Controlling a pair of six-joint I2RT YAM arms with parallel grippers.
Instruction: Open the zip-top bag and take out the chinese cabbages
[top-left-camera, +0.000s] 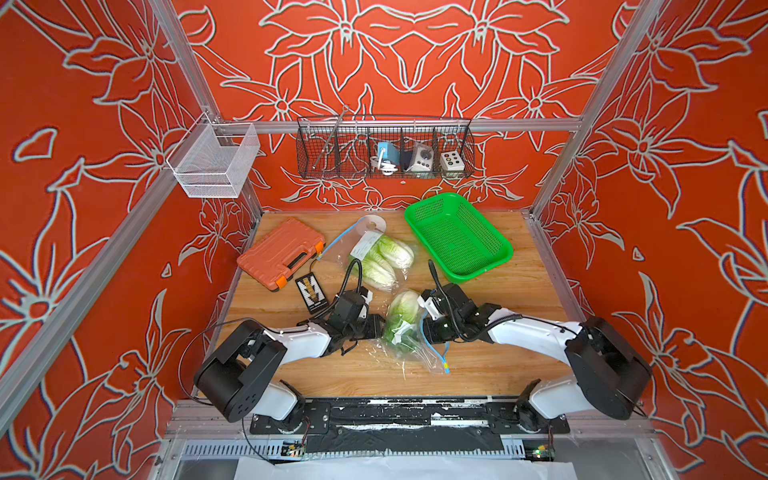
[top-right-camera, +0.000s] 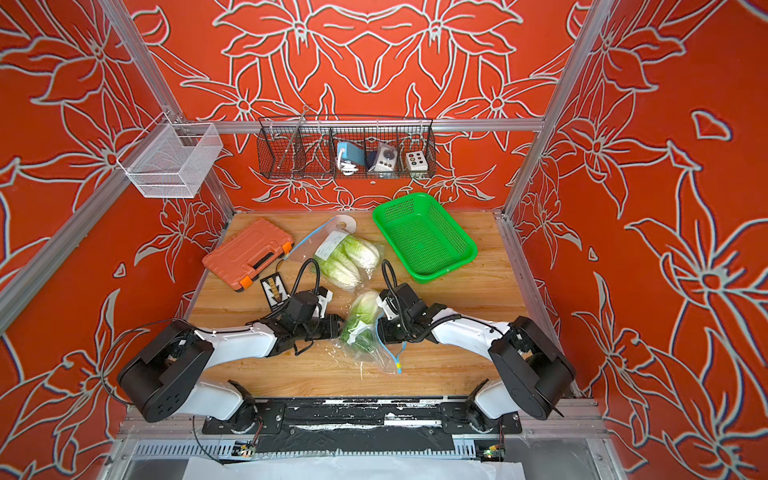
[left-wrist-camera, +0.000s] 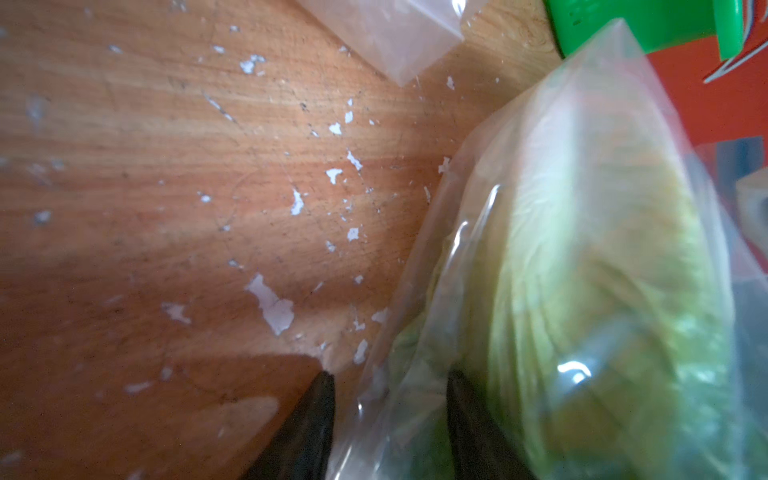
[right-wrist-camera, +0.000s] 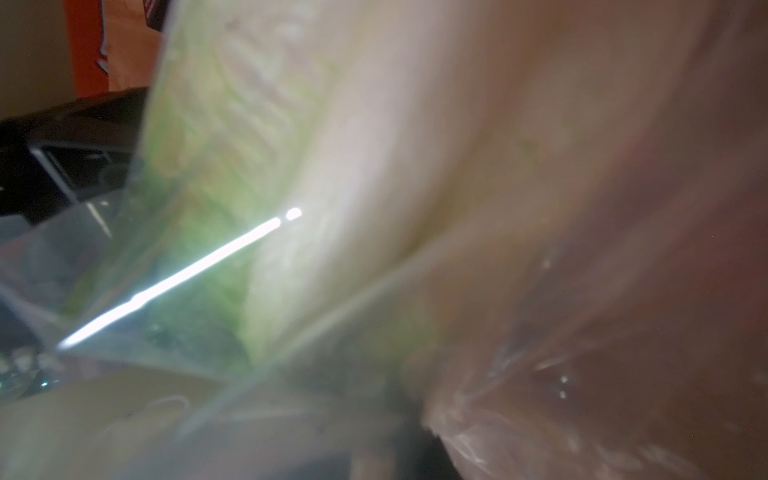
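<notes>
A single Chinese cabbage in a clear zip bag (top-left-camera: 404, 316) lies near the table's middle front, its blue zipper strip on the right side. My left gripper is at its left side, fingers parted, one over table and one against the plastic. My right gripper (top-right-camera: 384, 328) presses at the bag's right side; its fingers are hidden behind plastic and blur in the right wrist view. A second bag with more cabbages (top-left-camera: 382, 257) lies behind.
A green basket (top-left-camera: 457, 236) sits at the back right, an orange case (top-left-camera: 278, 249) and a small black box (top-left-camera: 312, 292) at the left. The wooden table is clear at the front corners.
</notes>
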